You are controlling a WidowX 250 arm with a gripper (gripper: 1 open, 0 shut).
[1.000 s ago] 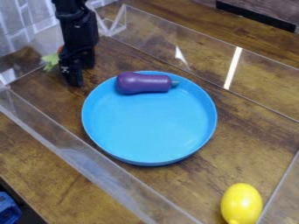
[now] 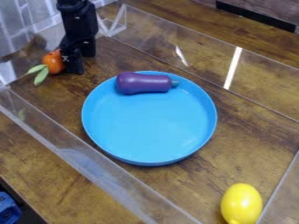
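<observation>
My black gripper [image 2: 73, 63] is low at the upper left, its fingers open, just right of an orange carrot [image 2: 52, 64] with a pale green top, which lies on the wooden surface near the clear wall. Whether the fingers touch the carrot I cannot tell. A purple eggplant [image 2: 142, 83] lies on the upper part of a blue plate [image 2: 149, 130].
A yellow lemon [image 2: 240, 204] sits at the lower right. Clear plastic walls [image 2: 70, 140] border the wooden floor on several sides. Bare wood lies between the carrot and the plate and to the plate's right.
The carrot shows more fully, shifted slightly left and down, its green top now pointing downward. My gripper has shifted slightly and uncovers more of it.
</observation>
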